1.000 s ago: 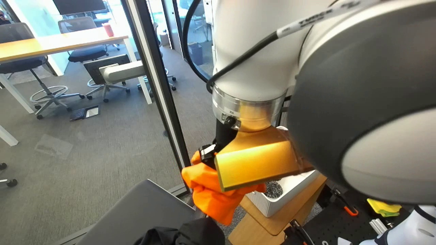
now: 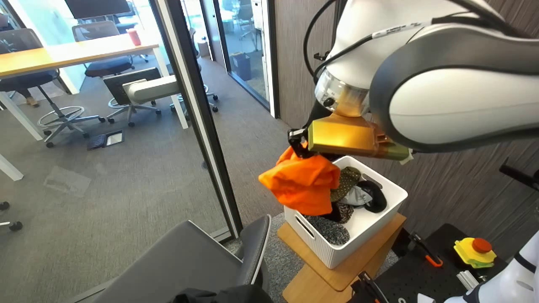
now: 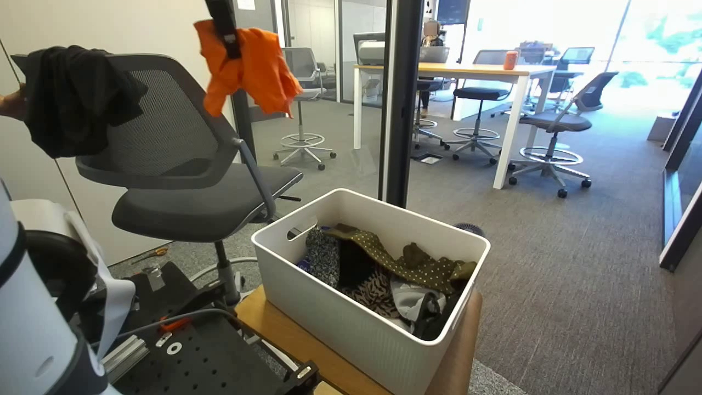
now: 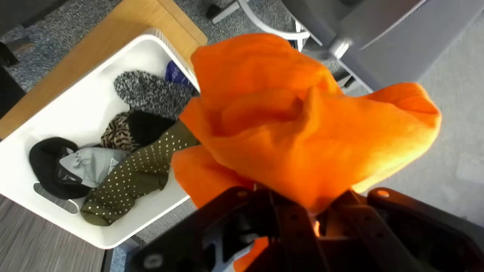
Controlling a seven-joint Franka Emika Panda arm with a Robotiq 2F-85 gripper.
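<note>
Bunched orange cloth (image 2: 304, 182) hangs from my gripper (image 2: 301, 144), which is shut on it. In exterior view 2 the orange cloth (image 3: 260, 69) is in the air, higher than the white basket (image 3: 368, 355) and off to its left, clear of the rim. From the wrist camera, the cloth (image 4: 290, 131) covers much of the middle and hides most of the fingertips; the basket (image 4: 63, 217) lies to its left. Inside the basket are an olive dotted cloth (image 4: 145, 174), a grey speckled piece (image 4: 149, 93), a light grey piece (image 4: 93, 165) and a black one (image 4: 52, 167).
The basket stands on a wooden stand (image 2: 328, 277). A grey chair (image 2: 187, 262) is beside it, with black cloth (image 3: 75, 99) over its backrest. A glass partition with a dark post (image 2: 202, 116) rises behind. A black perforated board (image 3: 197, 362) holds tools.
My gripper and the orange cloth have moved from near the chair toward the basket, up and right in exterior view 1. More of the basket's contents now shows.
</note>
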